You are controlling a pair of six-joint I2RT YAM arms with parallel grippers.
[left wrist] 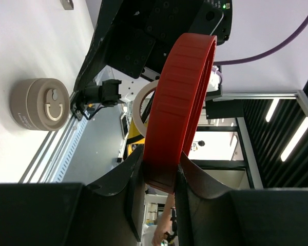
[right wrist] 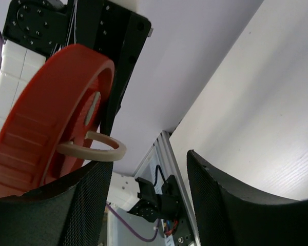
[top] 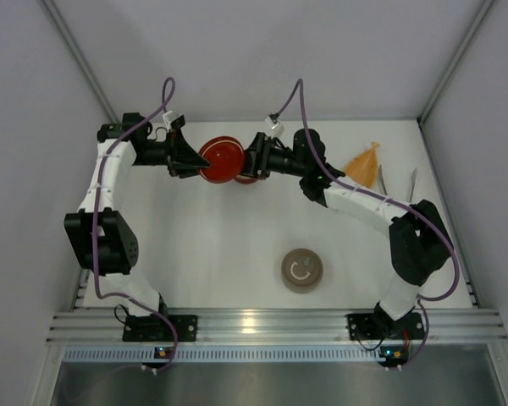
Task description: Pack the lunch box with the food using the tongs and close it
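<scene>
A red round lid (top: 223,159) with a beige loop handle (left wrist: 140,105) is held up above the table. My left gripper is shut on its rim, and the lid stands roughly on edge in the left wrist view. At its other side, my right gripper is parted, its fingers apart. The handle shows close to the left-hand finger in the right wrist view; whether they touch I cannot tell. Below the lid, mostly hidden by it and the right gripper, a red container (top: 246,179) shows only an edge.
A taupe round container (top: 301,270) with a closed lid stands at the front centre of the table. An orange cloth (top: 363,167) and metal utensils (top: 411,183) lie at the right. The table's middle and left are bare.
</scene>
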